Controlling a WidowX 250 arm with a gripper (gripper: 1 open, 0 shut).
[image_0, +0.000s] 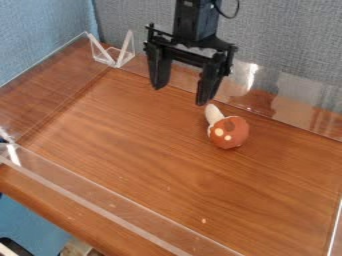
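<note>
My black gripper (182, 82) hangs over the back part of the wooden surface, its two fingers wide apart with nothing between them. Just right of and below the right finger lies a toy mushroom (227, 131) with a red cap and a pale stem, on its side with the stem pointing toward the back left.
Clear low walls surround the wooden floor (154, 170). A clear plastic brace (112, 54) stands at the back left corner. Grey and blue padded walls rise behind. The middle and front of the floor are clear.
</note>
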